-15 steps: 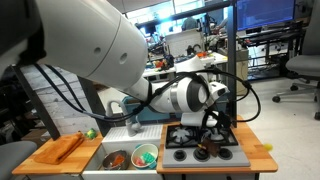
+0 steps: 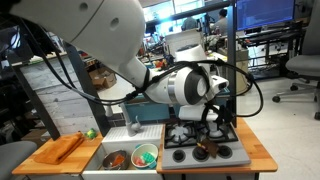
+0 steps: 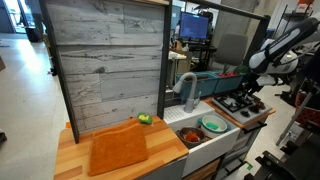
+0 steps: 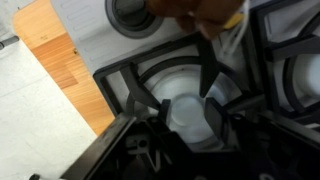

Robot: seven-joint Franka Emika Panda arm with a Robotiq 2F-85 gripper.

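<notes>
My gripper stands open above the stove (image 2: 225, 157), near a round silver burner (image 4: 185, 90) framed by black grates. No object shows held between the dark fingers at the bottom of the wrist view, though the burner's middle is partly hidden behind them. A brown object (image 2: 206, 148), too blurred to name, lies at the stove's front among the knobs; its edge (image 4: 207, 10) also shows at the top of the wrist view. In the second exterior view the arm (image 3: 255, 86) reaches over the far end of the counter.
Left of the stove is a sink with a brownish bowl (image 3: 191, 135) and a green-rimmed bowl (image 3: 214, 124). A faucet (image 3: 184, 78) rises behind it. An orange cloth (image 3: 118, 146) lies on the wooden counter (image 3: 160, 162). A yellow item (image 2: 267, 147) sits at the counter's right edge.
The arm has risen and shifted slightly left over the stove. The brown object and the bowls look unmoved.
</notes>
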